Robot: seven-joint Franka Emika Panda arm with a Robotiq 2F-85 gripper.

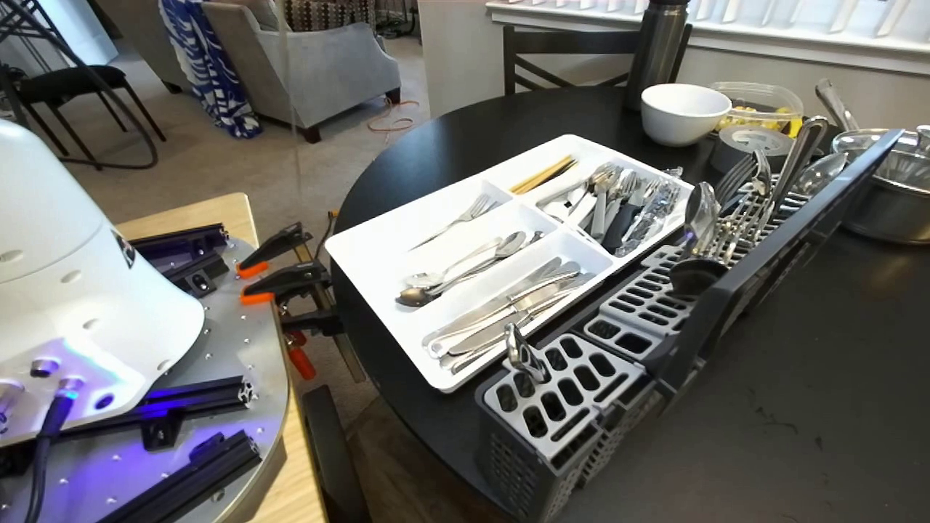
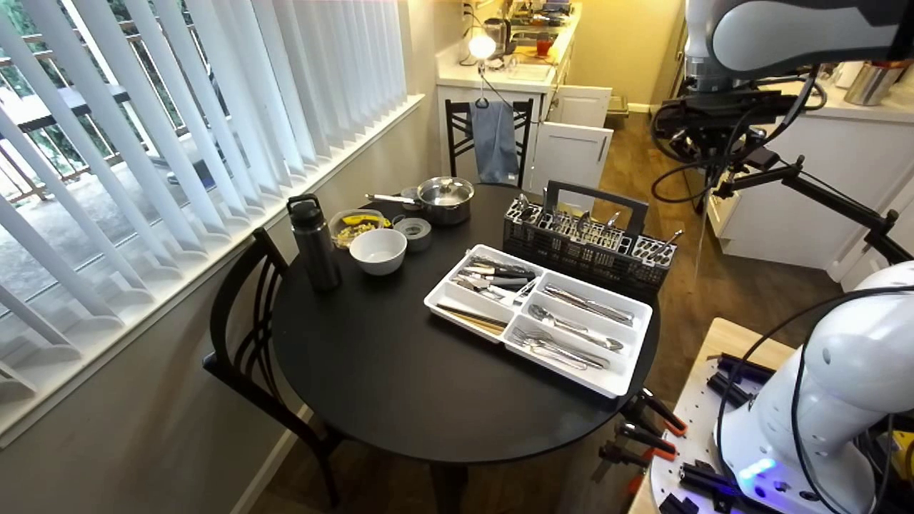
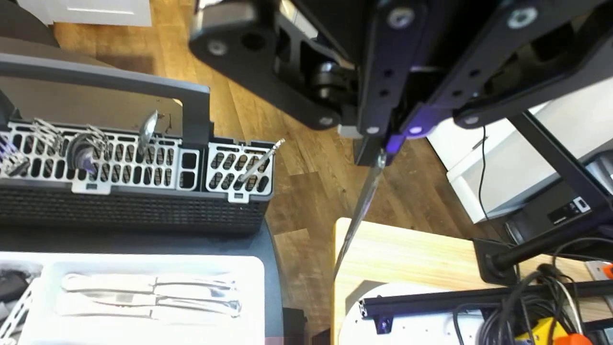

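Note:
In the wrist view my gripper is shut on the end of a long, thin silver utensil point(image 3: 362, 208), probably a knife. It hangs down past the table's edge, over the floor and the wooden stand. In exterior view 2 the gripper point(image 2: 710, 187) is raised to the right of the grey cutlery basket point(image 2: 584, 244), with the utensil a faint thin line below it. The white cutlery tray point(image 1: 357, 251) lies beside the basket on the black table. Several knives point(image 1: 510, 315), spoons point(image 1: 471, 266) and a fork point(image 1: 460, 219) occupy separate compartments.
Utensils still stand in the basket, one at its near end point(image 1: 525, 356); its tall handle point(image 2: 600, 195) rises above it. A bowl point(image 2: 378, 251), bottle point(image 2: 314, 244) and lidded pot point(image 2: 449, 202) stand farther off. Bare table surface point(image 2: 403, 368) lies beside the tray.

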